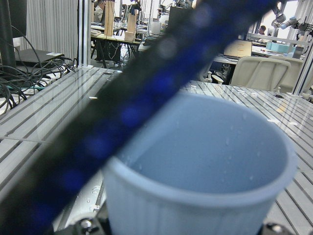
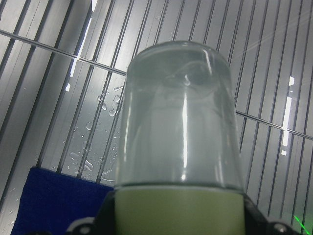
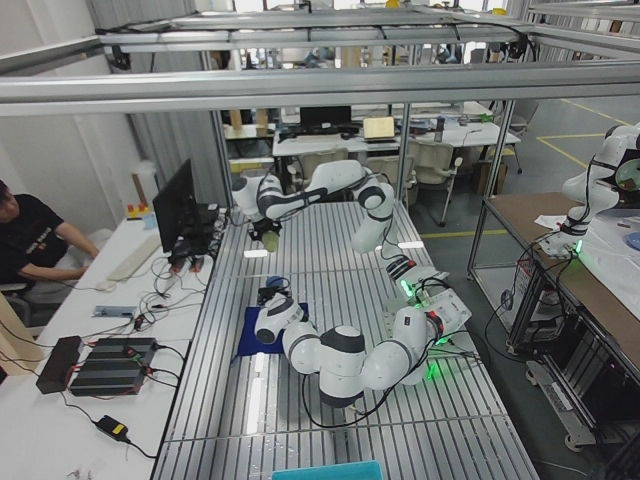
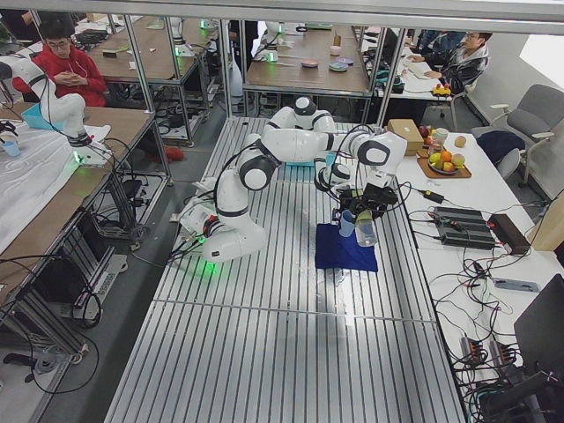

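Note:
A light blue cup [image 1: 195,161] fills the lower left wrist view, upright, with my left gripper [image 4: 345,214] shut on it; drops of water are on its wall. A clear bottle with a green band [image 2: 178,137] is held in my right gripper, shut on it; in the camera right view the bottle [image 4: 366,231] hangs beside the cup as seen from there. A dark blue cloth [image 4: 346,256] lies on the slatted metal table [image 4: 264,352] beneath them, with water drops on the metal beside it.
A light blue tray [image 3: 327,472] is at the table's near edge in the camera left view. A side desk holds a monitor [image 3: 176,205], black power units and cables. A fruit plate [image 4: 445,169] is on the white desk. Much of the slatted table is bare.

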